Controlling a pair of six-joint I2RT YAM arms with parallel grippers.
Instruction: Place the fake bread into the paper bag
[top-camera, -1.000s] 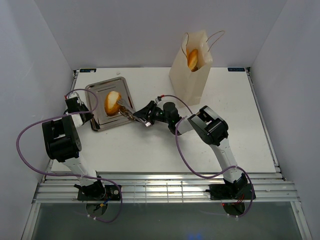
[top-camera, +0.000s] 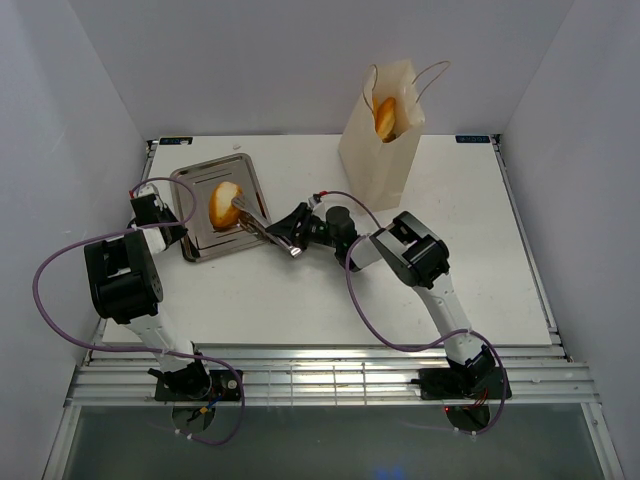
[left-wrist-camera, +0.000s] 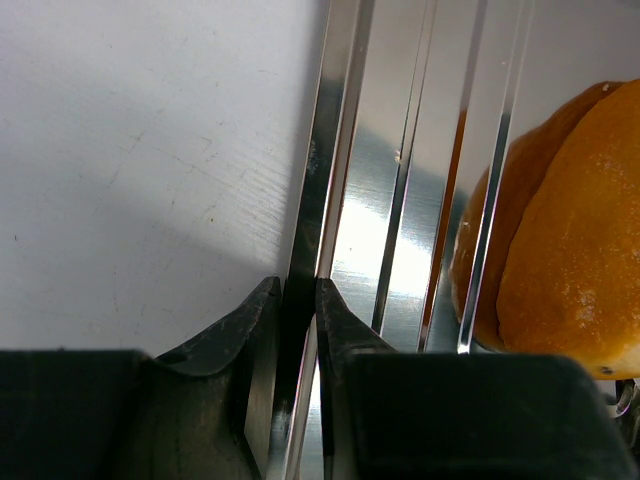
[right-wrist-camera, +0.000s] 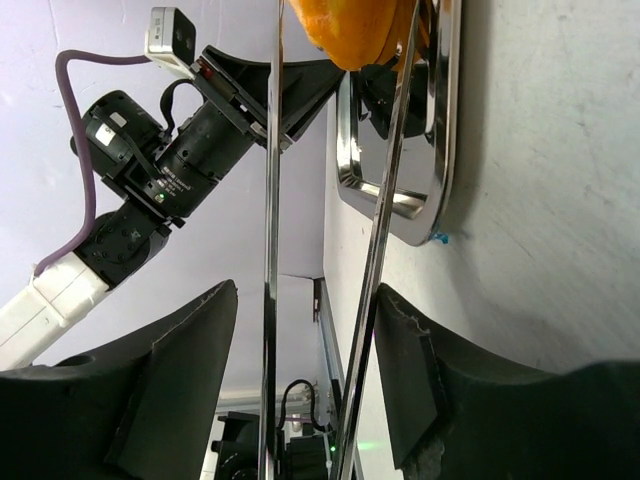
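Observation:
The fake bread is in the metal tray, roughly in its middle. My left gripper is shut on the tray's rim, with the brown bread to its right in the left wrist view. Silver tongs stand between the fingers of my right gripper. That gripper is open; its right finger meets one tong arm, and a gap separates the left finger from the other. At the tongs' far ends is the bread, partly cut off by the frame.
An upright white paper bag with raised handles stands at the back, right of centre. Another bread piece shows in its open top. The table's front middle and right side are clear.
My right arm and the tongs have shifted very slightly. The left arm, tray and bag stand where they were.

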